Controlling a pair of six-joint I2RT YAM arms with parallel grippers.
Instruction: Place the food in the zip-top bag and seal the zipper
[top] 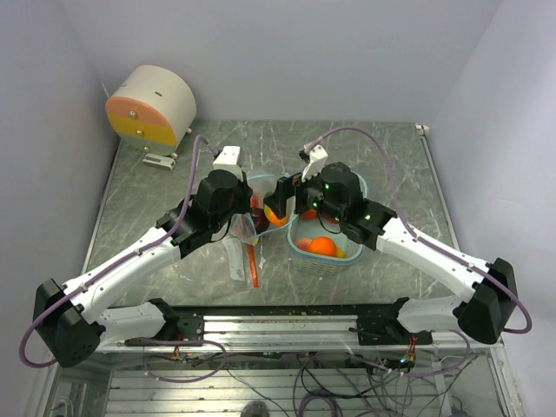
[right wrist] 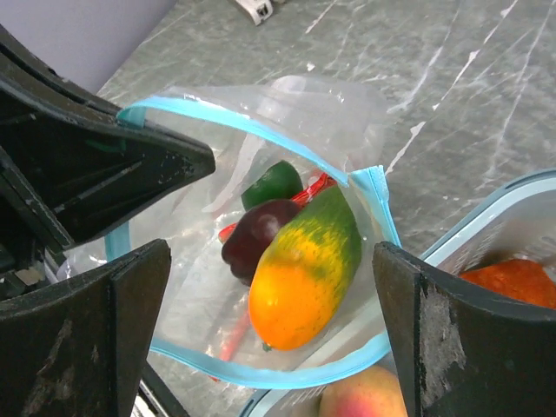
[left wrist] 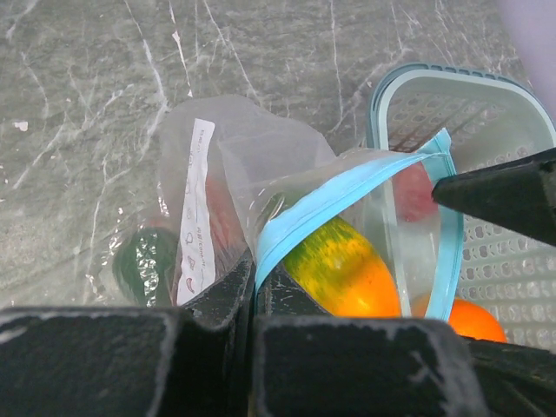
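The clear zip bag (right wrist: 248, 130) with a blue rim has its mouth spread wide. My left gripper is shut on the rim at one side. Inside lie a green-and-orange fruit (right wrist: 304, 269), a dark purple item (right wrist: 258, 236), a dark green one (right wrist: 274, 184) and a red one (right wrist: 314, 188). My right gripper stands open over the mouth, its fingers (right wrist: 486, 330) apart on either side of the fruit and not visibly touching it. From above, the right gripper partly covers the fruit (top: 276, 215).
A light blue basket (top: 314, 265) stands against the bag's right side, holding an orange (top: 322, 246) and other produce. An orange-red strip (top: 252, 265) and a white label (top: 234, 259) show in front. A bread-bin-like box (top: 152, 109) sits back left. The right of the table is clear.
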